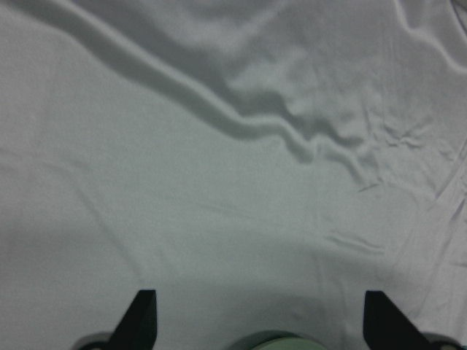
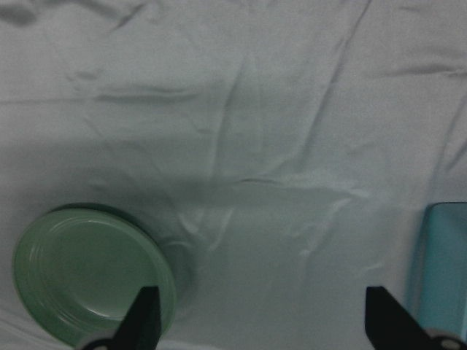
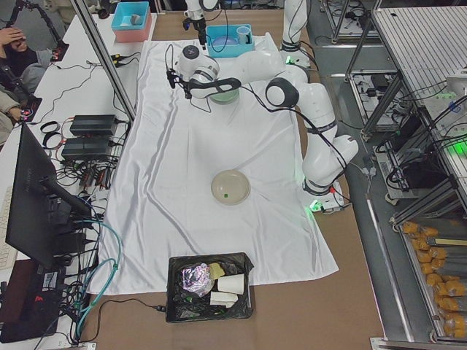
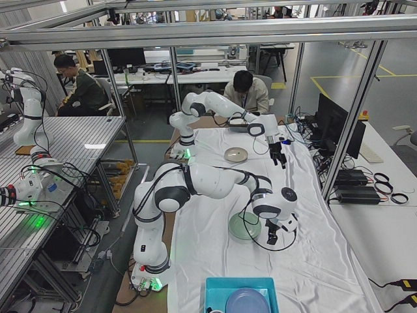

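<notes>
My left gripper (image 4: 277, 155) is open over the white cloth (image 3: 168, 175), its spread fingers at the bottom of the left wrist view, with a sliver of green dish (image 1: 288, 345) between and beyond them at the edge. My right gripper (image 4: 273, 235) is also open, above the cloth beside the green plate (image 2: 91, 266), which lies at lower left in the right wrist view. A blue tray (image 2: 445, 255) is at that view's right edge, holding a blue plate and a cup in the camera views. A beige plate (image 3: 230, 187) lies mid-table.
A black lined bin (image 3: 209, 306) with foil and white blocks stands at the near end in the camera left view. Monitor (image 3: 36, 204), cables and black boxes line the side table. Metal frame posts (image 4: 352, 124) border the cloth, which has free room around the beige plate.
</notes>
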